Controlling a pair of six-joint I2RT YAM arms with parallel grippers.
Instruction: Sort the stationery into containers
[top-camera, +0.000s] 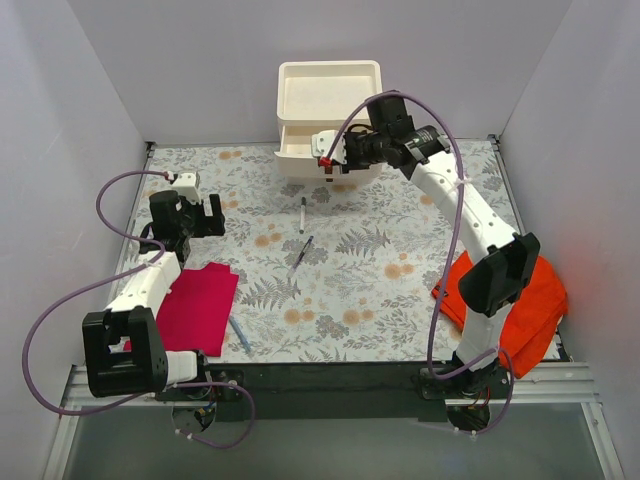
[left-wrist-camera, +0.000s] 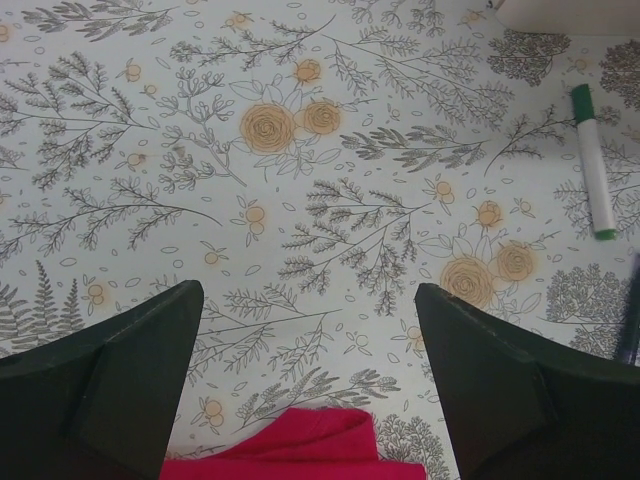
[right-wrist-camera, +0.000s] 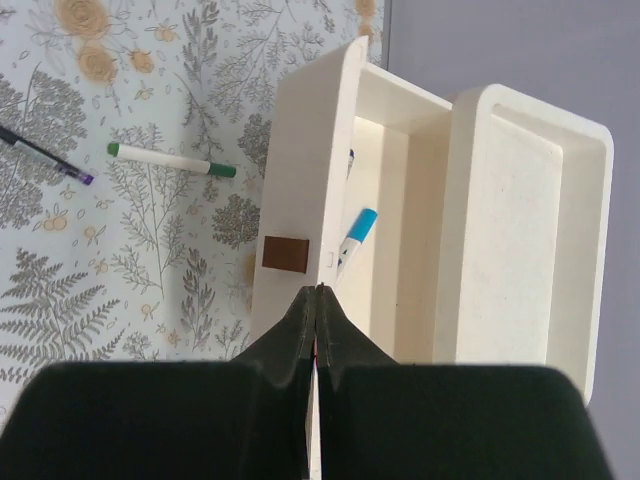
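Note:
My right gripper is over the front of the cream box (right-wrist-camera: 300, 170) at the back, shut, with a sliver of something pinkish just below its tips, mostly hidden. Inside the box lies a blue-capped pen (right-wrist-camera: 355, 238). On the patterned table lie a green-capped marker (right-wrist-camera: 165, 158), a dark purple-tipped pen (right-wrist-camera: 45, 152) and a blue pen (top-camera: 240, 334) near the front edge. My left gripper stands open at the left, with nothing between its fingers.
A crimson cloth (top-camera: 198, 300) lies front left, an orange cloth (top-camera: 530, 310) at the right. The middle of the table is mostly clear.

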